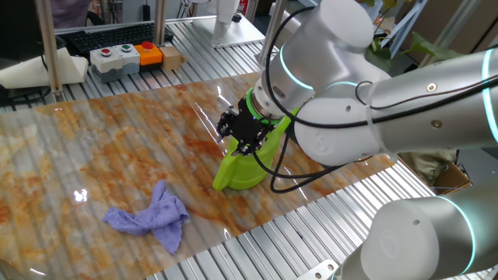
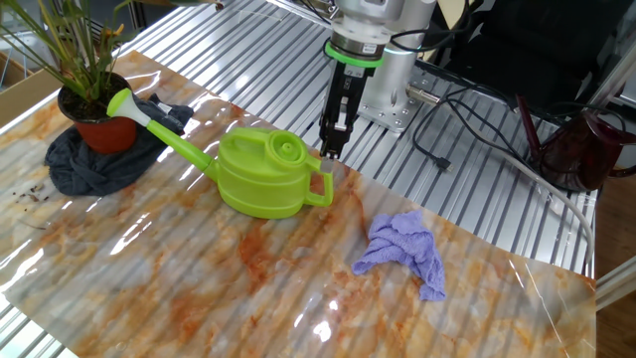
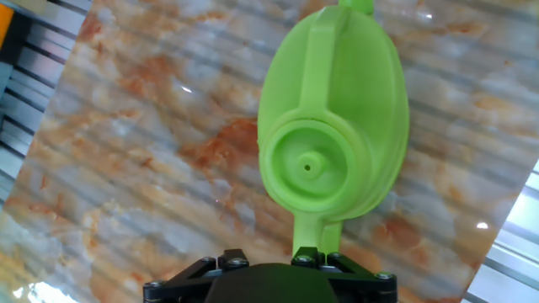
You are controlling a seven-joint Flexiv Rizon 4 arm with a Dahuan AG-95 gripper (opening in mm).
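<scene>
A bright green watering can (image 2: 263,184) stands upright on the marble-patterned sheet (image 2: 199,298), its long spout pointing toward the plant. My gripper (image 2: 331,154) hangs nose-down beside the can's handle end, above the level of the sheet. Seen from the wrist, the can (image 3: 333,118) lies ahead, its round lid facing up. There the two fingertips of my gripper stand apart, with the handle (image 3: 307,231) running down behind the right-hand one. No grip on the handle is visible. In exterior view 1, the arm hides much of the can (image 1: 247,173).
A crumpled purple cloth (image 2: 402,251) lies on the sheet. Beyond the spout, a potted plant (image 2: 104,134) sits on a dark cloth (image 2: 65,169). A dark red kettle (image 2: 581,149) and loose cables are off to one side. The front of the sheet is clear.
</scene>
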